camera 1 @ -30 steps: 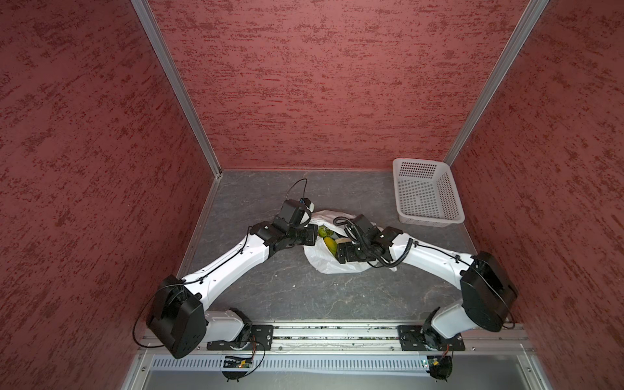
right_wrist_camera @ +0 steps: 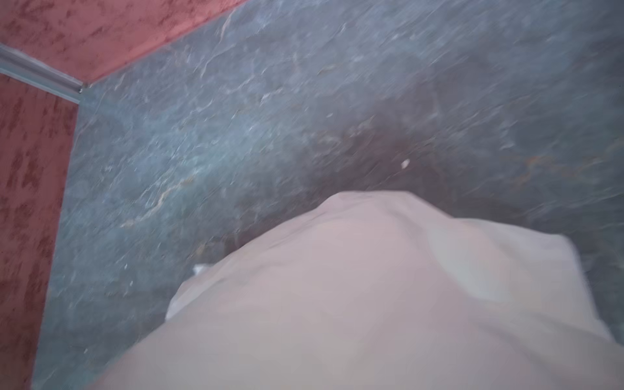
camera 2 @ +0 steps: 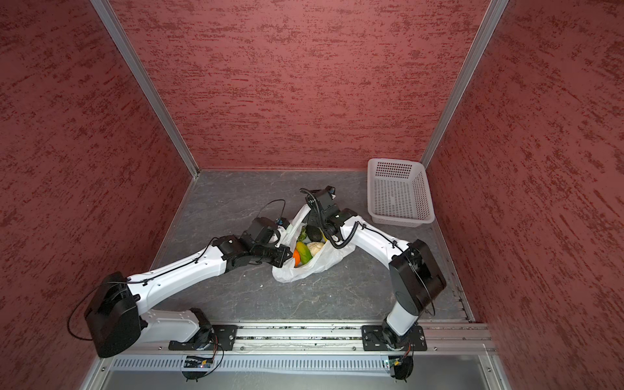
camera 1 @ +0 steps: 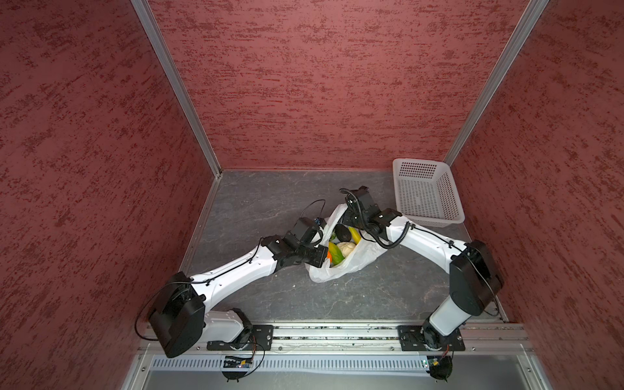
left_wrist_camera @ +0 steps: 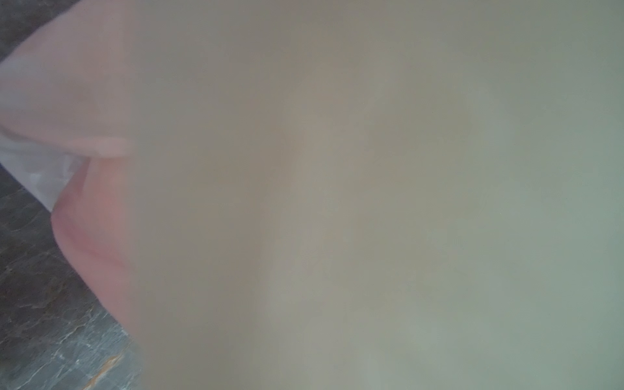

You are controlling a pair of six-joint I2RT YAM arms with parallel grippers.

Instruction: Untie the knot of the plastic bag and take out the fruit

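Note:
The white plastic bag (camera 1: 354, 260) lies spread open at the table's middle, with a green-yellow long fruit (camera 1: 336, 253), an orange piece (camera 2: 296, 258), a pale round one (camera 2: 315, 248) and a dark one (camera 1: 342, 232) inside. My left gripper (camera 1: 320, 256) is at the bag's left side, apparently shut; its wrist view is mostly filled by blurred plastic, so its fingertips are hidden. My right gripper (camera 1: 351, 214) is over the bag's back edge, fingertips hidden in every view; its wrist view shows bag plastic close up.
An empty white basket (camera 1: 425, 191) stands at the back right. Bare table (camera 1: 260, 195) shows at the back left and along the front on either side of the bag. Red walls enclose the sides and back.
My right arm has moved back and up, and my left gripper forward and slightly right. The bag is now wider open, showing more of the fruit.

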